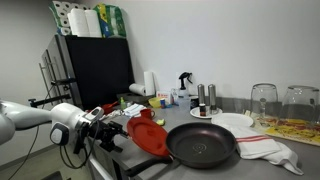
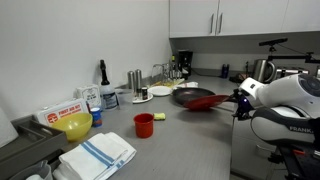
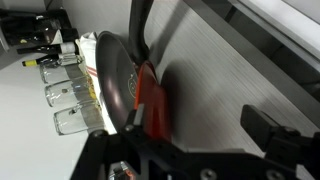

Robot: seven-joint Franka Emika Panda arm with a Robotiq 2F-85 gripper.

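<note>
A red plate (image 1: 147,136) stands tilted beside the black frying pan (image 1: 201,145), which rests on the grey counter. In exterior view 2 the red plate (image 2: 205,102) slants in front of the pan (image 2: 190,96). My gripper (image 1: 122,127) is at the plate's left side, near the counter edge. From the wrist, the gripper shows its dark fingers wide apart, with bare counter between them. The red plate (image 3: 155,108) appears almost edge-on near the left finger; whether they touch cannot be told. The pan's handle (image 3: 140,25) points toward the counter edge.
A red mug (image 2: 144,125) and a striped towel (image 2: 97,155) lie on the counter's other end. A white plate (image 1: 232,120), a cloth (image 1: 268,149) and glass jars (image 1: 264,99) are beyond the pan. Drawer fronts border the counter edge.
</note>
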